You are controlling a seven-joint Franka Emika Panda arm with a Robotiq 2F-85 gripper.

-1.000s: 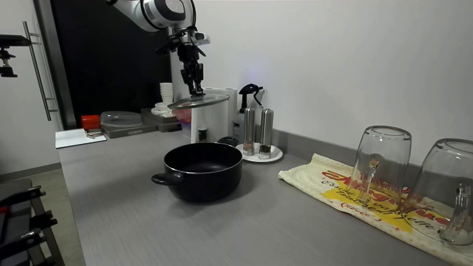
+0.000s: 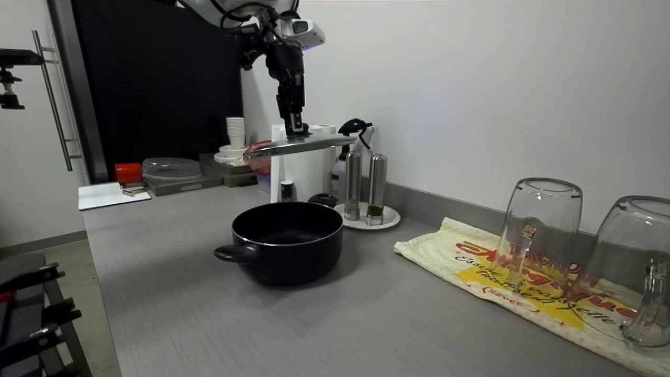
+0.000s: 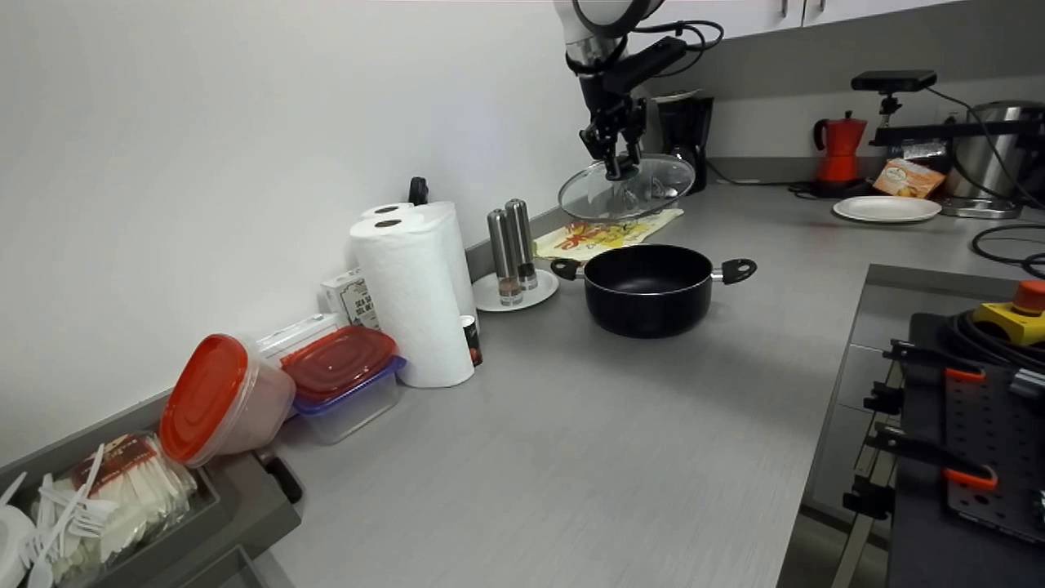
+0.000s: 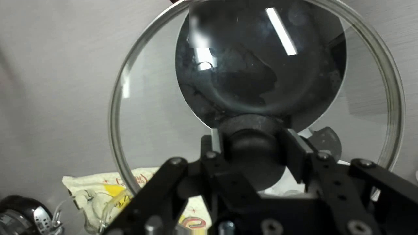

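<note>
A glass lid [image 2: 300, 146] with a metal rim hangs in the air above the black pot [image 2: 289, 257], slightly tilted. My gripper is shut on the lid's black knob [image 4: 254, 158]. In the second exterior view the lid [image 3: 598, 196] is up behind the pot [image 3: 648, 312], clear of its rim. The pot stands uncovered on the grey counter. Through the glass in the wrist view, the pot's dark inside [image 4: 250, 70] lies toward the upper part of the lid, not centred under it.
Two steel mills [image 2: 377, 188] stand on a white plate [image 2: 390, 220] beside the pot. Paper towel rolls [image 3: 411, 304] and a spray bottle [image 2: 339, 173] are near the wall. Glass mugs [image 2: 540, 232] sit upside down on a printed cloth [image 2: 439, 242]. The front counter is clear.
My gripper and the lid have moved to the right in the first exterior view and look larger there. The lid's tilt has shifted. The pot has stayed in place.
</note>
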